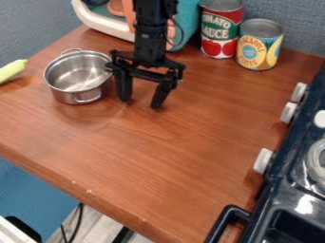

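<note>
My black gripper [141, 96] is low over the wooden table [152, 171], just right of a steel pot [79, 87] with loop handles. Its two fingers stand apart, open, with nothing visible between them. The left finger is beside the pot's right side; whether it touches the pot I cannot tell.
A tomato sauce can [221, 28] and a yellow-labelled can [259, 49] stand at the back. A black stove [295, 190] fills the right side. A yellow object [10, 69] lies at the far left. The table's middle and front are clear.
</note>
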